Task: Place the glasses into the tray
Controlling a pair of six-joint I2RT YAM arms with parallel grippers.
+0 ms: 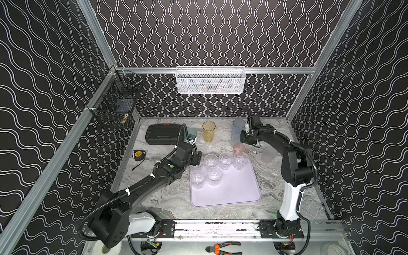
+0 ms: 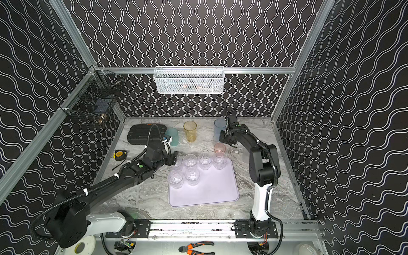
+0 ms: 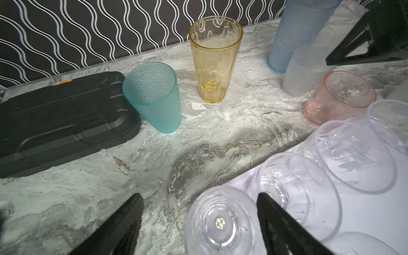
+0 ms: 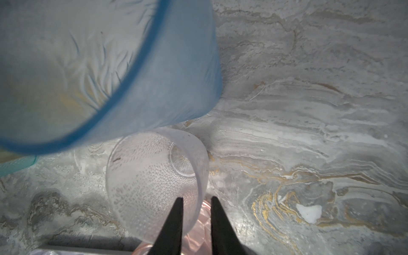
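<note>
The lilac tray [image 1: 229,187] bears several clear glasses along its back and left side. Around another clear glass [image 3: 221,223] at the tray's back-left corner, my left gripper stands open, one finger on each side in the left wrist view. At the right, my right gripper is partly open, its fingertips appearing either side of the near wall of a frosted clear cup [image 4: 148,182]; contact cannot be told. A tall blue cup [image 4: 182,80] stands behind that cup, and a short pink glass [image 3: 340,97] stands in front of it.
A teal cup [image 3: 155,97] and a tall amber glass [image 3: 214,59] stand at the back. The black case [image 3: 63,114] lies to their left. Another frosted cup [image 1: 268,154] stands right of the tray. The tray's front half is clear.
</note>
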